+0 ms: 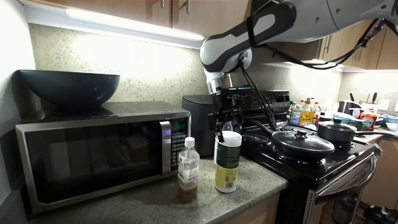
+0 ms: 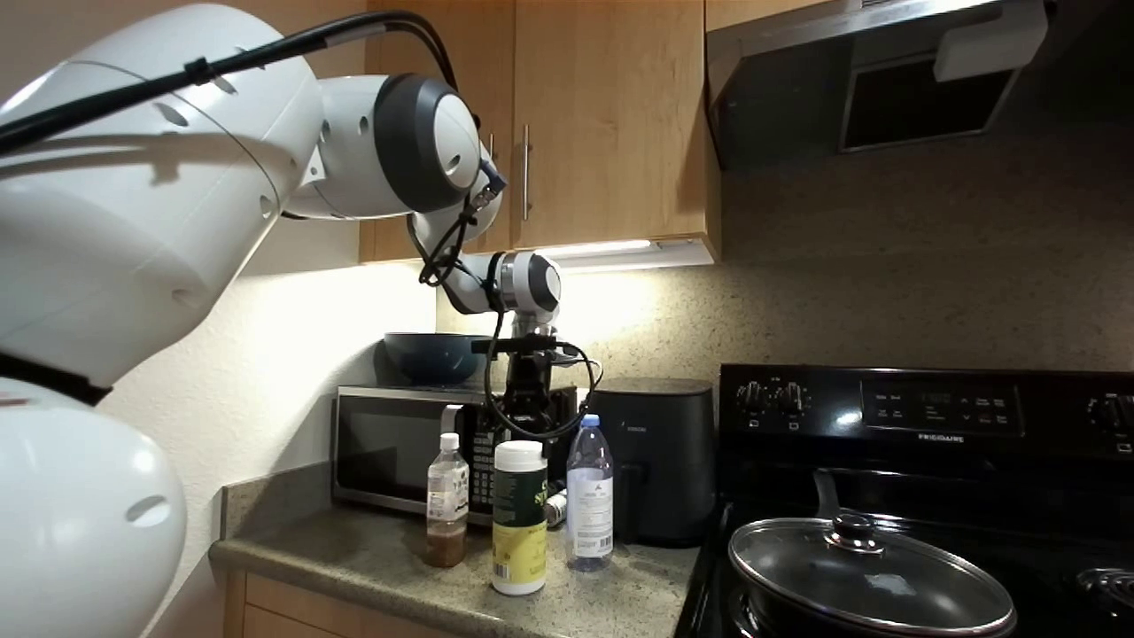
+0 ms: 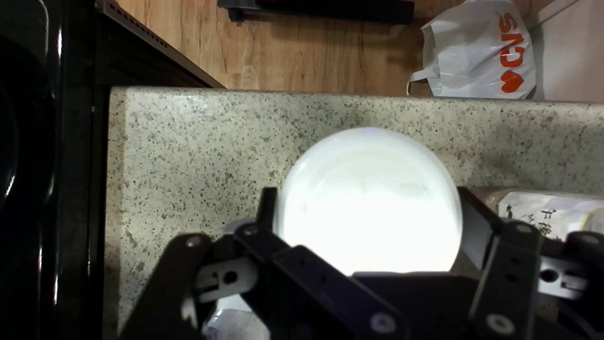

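A canister (image 1: pixel 228 164) with a white lid and a green and yellow label stands upright on the counter. From above, its round white lid (image 3: pixel 371 204) fills the middle of the wrist view. My gripper is open, with one finger on each side of the lid. A dark fingertip (image 1: pixel 220 137) shows beside the lid's left edge in exterior view 1. Whether the fingers touch the lid, I cannot tell. In exterior view 2 the gripper hangs behind the canister (image 2: pixel 520 521), and its fingertips are hidden there.
A bottle with brown liquid (image 1: pixel 188 171) stands to the canister's left, a clear blue-capped bottle (image 2: pixel 590 494) to its right in exterior view 2. The microwave (image 1: pixel 104 156) and black air fryer (image 2: pixel 650 462) are behind. The stove (image 1: pixel 298 164) borders the counter.
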